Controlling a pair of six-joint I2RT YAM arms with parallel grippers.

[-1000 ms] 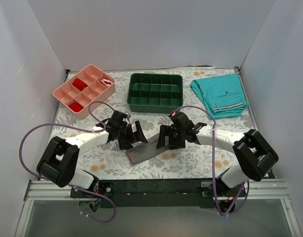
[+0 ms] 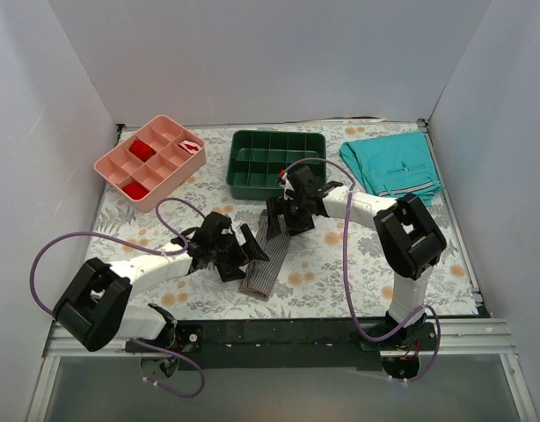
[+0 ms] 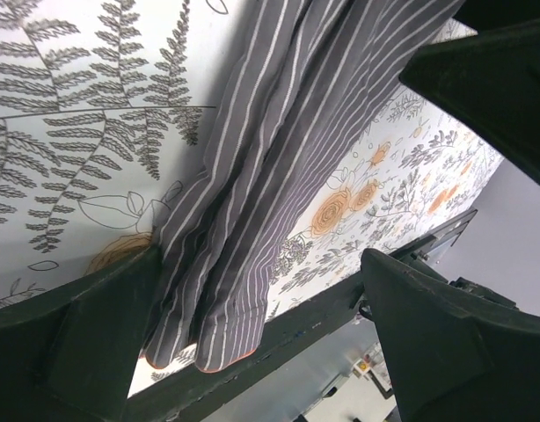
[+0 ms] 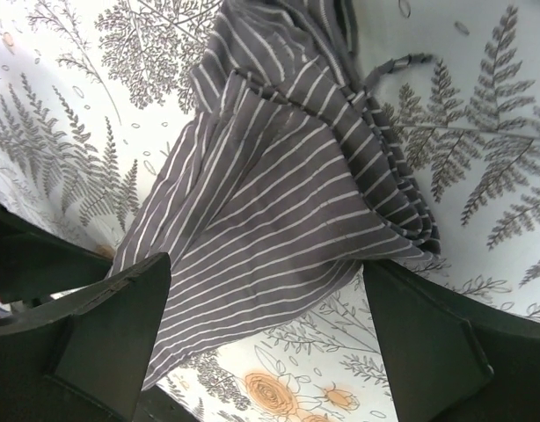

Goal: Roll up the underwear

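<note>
The underwear (image 2: 269,265) is dark grey with thin light stripes, folded into a long strip that slants from near the front edge up toward the green box. Its near end (image 3: 252,176) shows lengthwise folds in the left wrist view. At the far end my right gripper (image 2: 272,218) stands open over the cloth; in the right wrist view the bunched, folded fabric (image 4: 270,193) lies between its spread fingers. My left gripper (image 2: 244,257) is open at the near part, the strip passing between its fingers, not clamped.
A green divided box (image 2: 277,195) stands just behind the right gripper. The pink divided box (image 2: 149,200) holding red and striped cloths is at the back left, and a folded teal cloth (image 2: 389,163) at the back right. The patterned table is clear at front right.
The underwear has turned from a shallow slant to a steeper one. My right gripper has moved up and left with its far end; my left gripper has shifted slightly toward the front.
</note>
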